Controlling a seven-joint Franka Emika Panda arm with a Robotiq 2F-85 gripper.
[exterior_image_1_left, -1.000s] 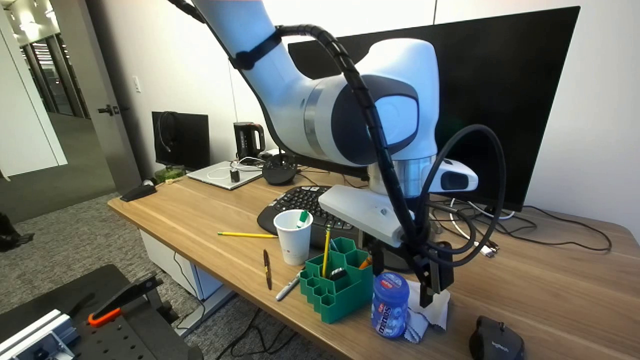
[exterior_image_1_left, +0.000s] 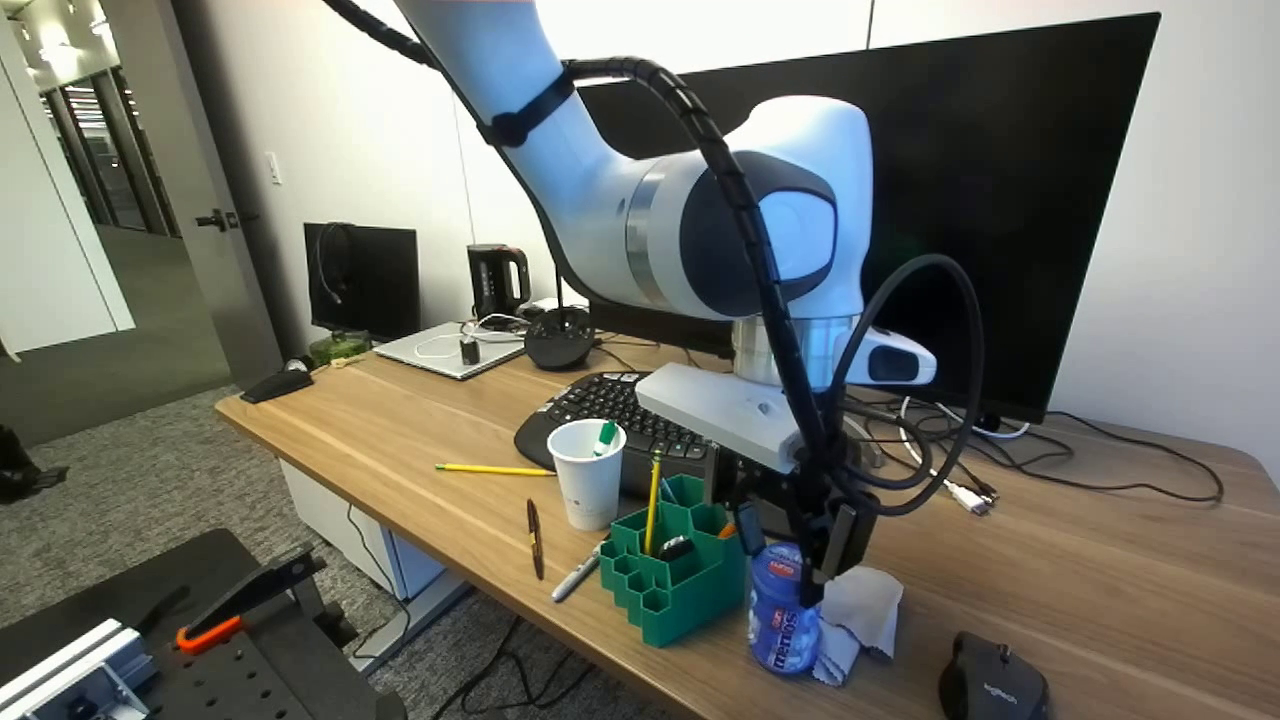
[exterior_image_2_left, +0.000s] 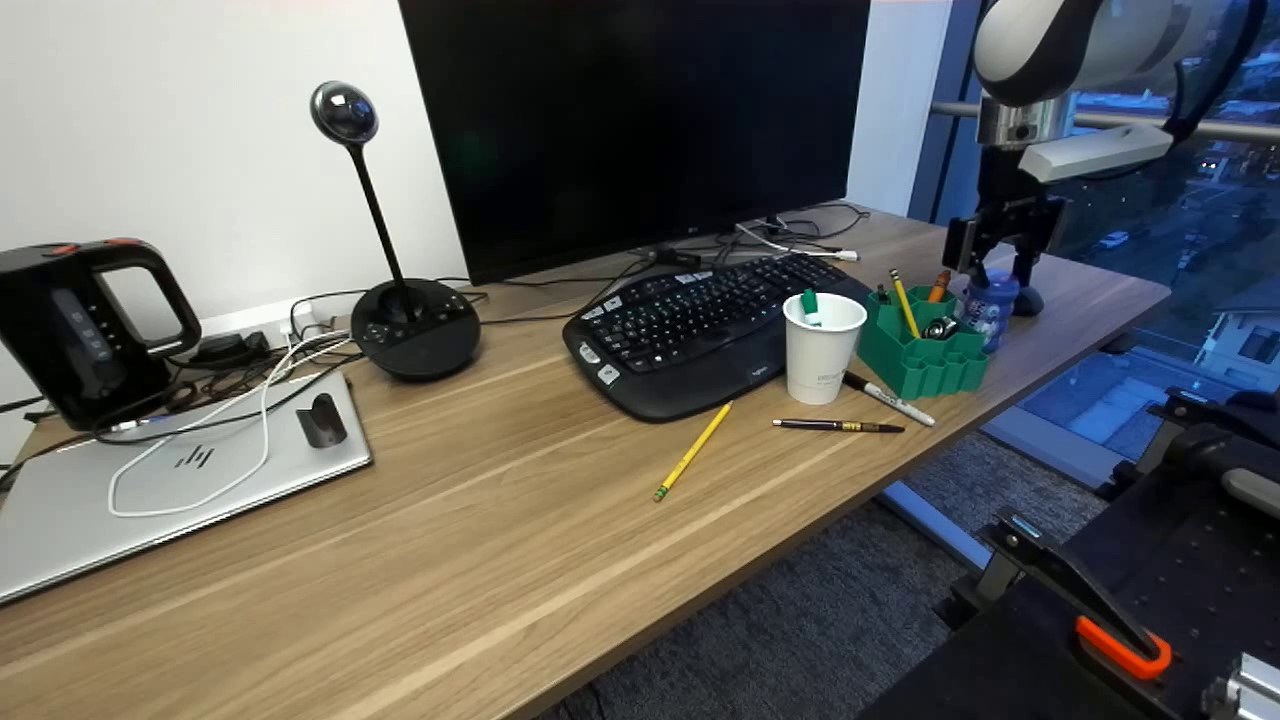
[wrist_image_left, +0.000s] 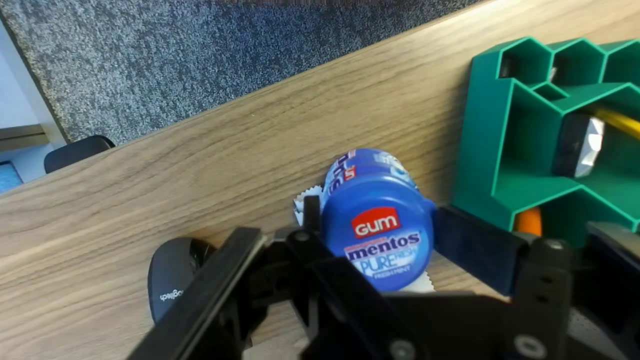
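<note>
The blue Mentos gum bottle (exterior_image_1_left: 785, 624) stands upright on the desk near its front edge. My gripper (exterior_image_1_left: 782, 559) points down around its lid, one finger on each side. In the wrist view, the lid (wrist_image_left: 379, 237) faces the camera between the dark fingers. Both fingers look close against the lid, but whether they hold it firmly does not show. A grey cloth (exterior_image_1_left: 861, 606) lies beside and partly behind the bottle. The green honeycomb organizer (exterior_image_1_left: 684, 600), holding a pencil and other small items, sits right beside the bottle and one finger.
A black mouse (exterior_image_1_left: 993, 682) lies on the bottle's other side. Beyond the organizer are a white cup (exterior_image_1_left: 588, 480), a marker (exterior_image_1_left: 578, 574), a pen (exterior_image_1_left: 535, 538) and a pencil (exterior_image_1_left: 494, 469). The keyboard (exterior_image_2_left: 708, 324) and monitor (exterior_image_2_left: 642, 120) are behind.
My fingers have drawn closer together around the lid, and the arm has shifted slightly. The bottle has moved or turned a little, its label now showing differently.
</note>
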